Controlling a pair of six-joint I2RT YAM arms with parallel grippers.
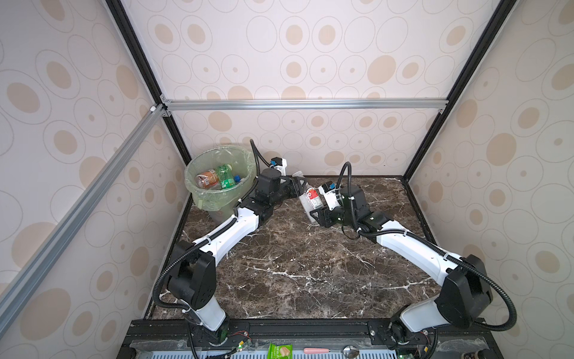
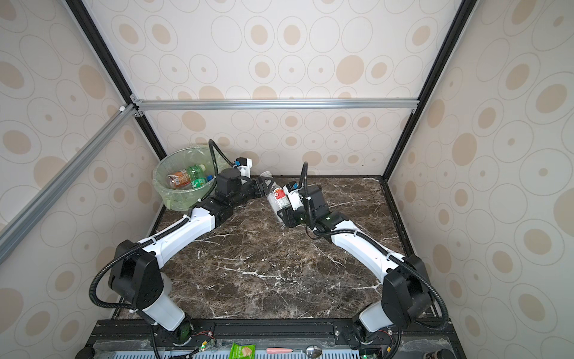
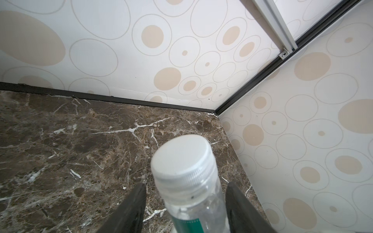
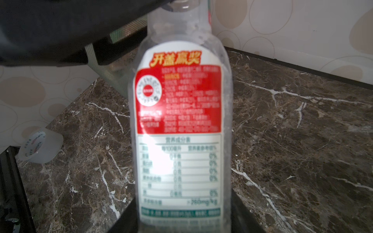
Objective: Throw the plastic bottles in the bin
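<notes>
A clear plastic bottle point(image 1: 312, 197) with a red and white label is held tilted above the table between my two arms. In the right wrist view the bottle point(image 4: 180, 116) fills the middle, and my right gripper is shut on its lower part. Around the white-capped end of the bottle point(image 3: 184, 159) stands my left gripper, open, its fingers on either side. Beyond the left arm, at the back left, is the bin point(image 1: 200, 200) with a green liner. Inside it lie an orange-labelled bottle point(image 1: 207, 178) and a green bottle point(image 1: 226, 176).
On the table point(image 1: 287, 275), the front and middle are bare dark marble. A small translucent white object point(image 4: 40, 146) rests on the marble in the right wrist view. The left forearm hides part of the bin's right side.
</notes>
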